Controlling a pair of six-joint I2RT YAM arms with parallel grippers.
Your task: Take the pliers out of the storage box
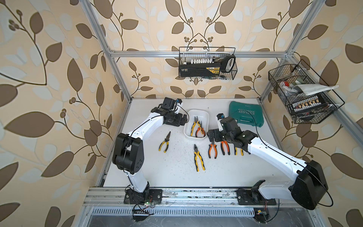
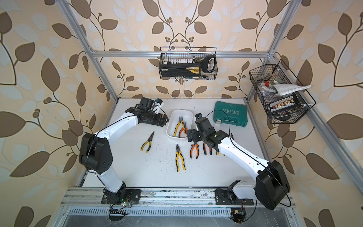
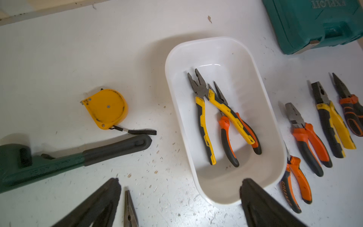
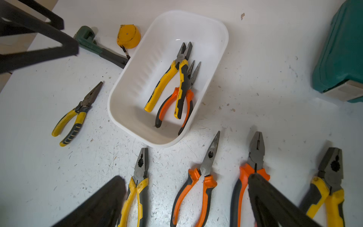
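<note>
In the white storage box (image 3: 226, 185) lie two pliers. The yellow-black pliers rest across the orange-black long-nose pliers; the right wrist view shows the same yellow-black pliers (image 4: 162, 87) on top. My left gripper (image 1: 182, 119) hangs left of the box, its blurred fingers (image 3: 261, 204) wide apart and empty, so it is open. Near the box's front right side is my right gripper (image 1: 213, 135), open too, with its fingers (image 4: 102, 204) spread above the row of loose pliers and nothing held.
Several pliers lie on the table, including yellow pliers (image 1: 165, 142) at left and orange pliers (image 4: 204, 170) in front. Left of the box are a tape measure (image 3: 107, 109) and a green wrench (image 3: 75, 162). A green case (image 1: 246, 113) stands back right. The front table is mostly clear.
</note>
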